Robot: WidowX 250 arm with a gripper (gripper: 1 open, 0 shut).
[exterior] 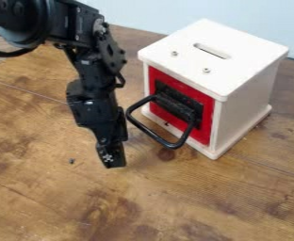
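A white wooden box with a slot and screws on its top stands on the wooden table at the right. Its front has a red panel with a black fitting and a black looped handle sticking out toward the left. My black gripper hangs low over the table, left of the handle, its fingertips pointing down near the tabletop. Whether its fingers are open or shut is not clear from this view.
The wooden table is clear in front and to the left, apart from a tiny dark speck. A pale wall lies behind the box.
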